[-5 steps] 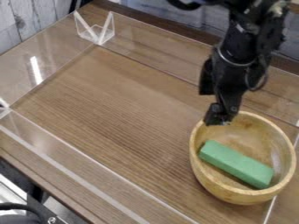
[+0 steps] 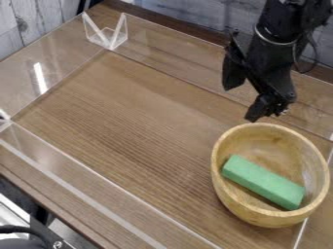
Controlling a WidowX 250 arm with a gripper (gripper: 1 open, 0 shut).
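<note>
A black gripper (image 2: 258, 86) on the arm hangs at the upper right, above and behind a round tan bowl (image 2: 228, 214) in the lower right. Whether its fingers are open or shut is not clear. In the bowl lies a green rectangular block (image 2: 263, 181), slanted from upper left to lower right.
The wooden table (image 2: 111, 126) is mostly bare across the middle and left. A clear plastic holder (image 2: 107, 29) stands at the upper left. A dark object lies at the bottom left edge.
The gripper has moved up and back, away from the bowl, and slightly to the right. The green block stays in the bowl.
</note>
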